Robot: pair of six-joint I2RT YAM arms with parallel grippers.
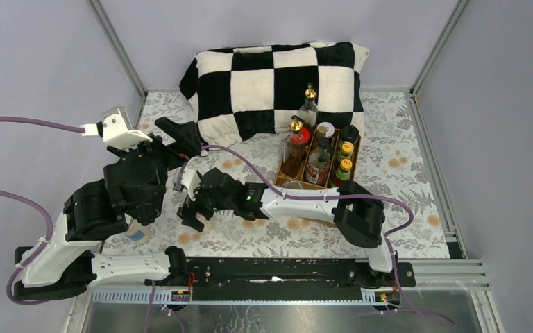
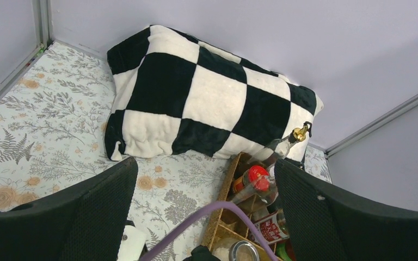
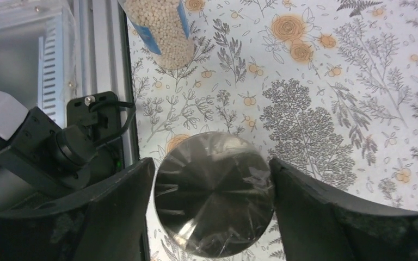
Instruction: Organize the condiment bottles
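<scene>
In the right wrist view, a round metal-lidded jar (image 3: 212,196) stands between the fingers of my right gripper. Both fingertips are very close to the lid's edges; whether they press on it cannot be told. My left gripper is open and empty, held high at the left of the top view. A wooden rack (image 2: 214,225) stands on the right side of the table. Inside it are a gold-topped bottle (image 1: 293,149), yellow-capped bottles (image 1: 345,165) and a red-capped jar (image 2: 258,173). Another gold-topped bottle (image 1: 309,107) is at its back.
A jar of pale beads (image 3: 166,38) sits near the table's front left. A checkered cushion (image 1: 271,83) leans on the back wall. My right forearm (image 1: 298,206) crosses low over the rack's front. Table space between cushion and right gripper is clear.
</scene>
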